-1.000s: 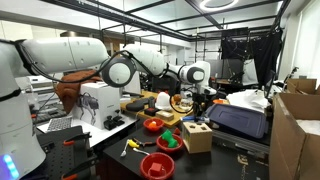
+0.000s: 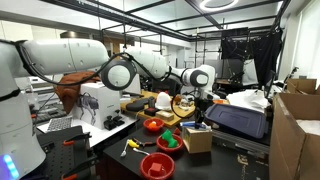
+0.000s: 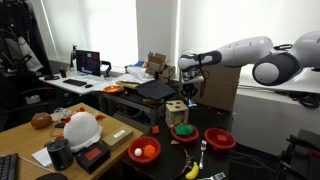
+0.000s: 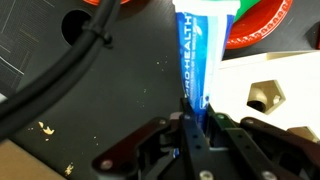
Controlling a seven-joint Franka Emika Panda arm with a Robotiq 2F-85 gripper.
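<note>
A blue and white tube marked "PRO-HEALTH" (image 4: 200, 60) is gripped near one end by my gripper, which is shut on it. In the wrist view it reaches up and away from the fingers, its far end over the edge of a red bowl (image 4: 268, 28). Just right of the tube is a pale box with a pentagon-shaped hole in its top (image 4: 264, 92). Exterior view 1 shows the box (image 2: 198, 141) on the dark table, my gripper (image 2: 205, 108) above it. In exterior view 2 the gripper (image 3: 188, 98) is close to the box (image 3: 176, 111); small details are unclear.
Red bowls (image 2: 157, 166) stand in front and to the left of the box, one with a green item (image 3: 183, 130) inside. Utensils (image 3: 202, 157) and a yellow banana-like item (image 3: 193, 173) lie nearby. A large cardboard box (image 2: 297, 120) stands at right. Dark table surface right of the holed box is clear.
The tube has come into view over the holed box in exterior view 1, across its top where the holes showed earlier. My gripper has shifted slightly; the bowls and box look unmoved.
</note>
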